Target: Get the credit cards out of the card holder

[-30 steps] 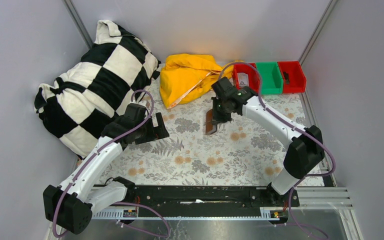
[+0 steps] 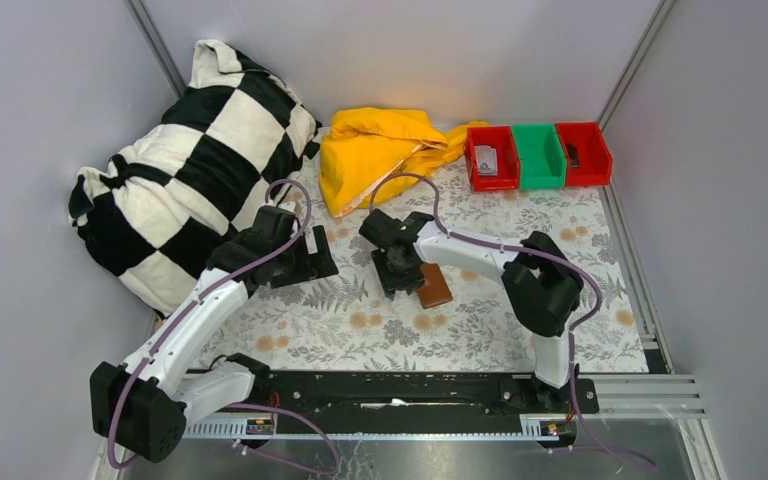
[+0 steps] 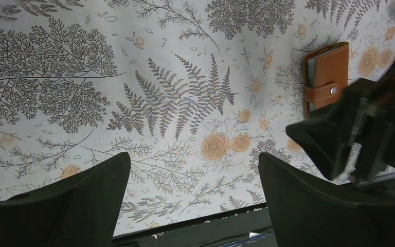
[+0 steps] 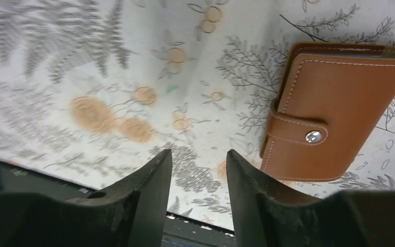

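Note:
A brown leather card holder (image 2: 435, 285) lies on the floral surface, its snap strap fastened; the right wrist view shows it (image 4: 339, 103) right of my right gripper, whose fingers stand part open with nothing between them. From above, that gripper (image 2: 392, 275) is just left of the holder. My left gripper (image 2: 312, 258) stands open and empty at the left; in its wrist view the holder (image 3: 326, 72) is at the upper right, partly behind the right gripper. No cards can be made out.
Red and green bins (image 2: 540, 155) stand at the back right, a yellow cloth (image 2: 375, 150) at the back middle, and a checkered cushion (image 2: 210, 160) at the left. The front middle of the surface is clear.
My right gripper has moved left and toward the front. The card holder lies further forward and right than a second ago. The left arm is almost still.

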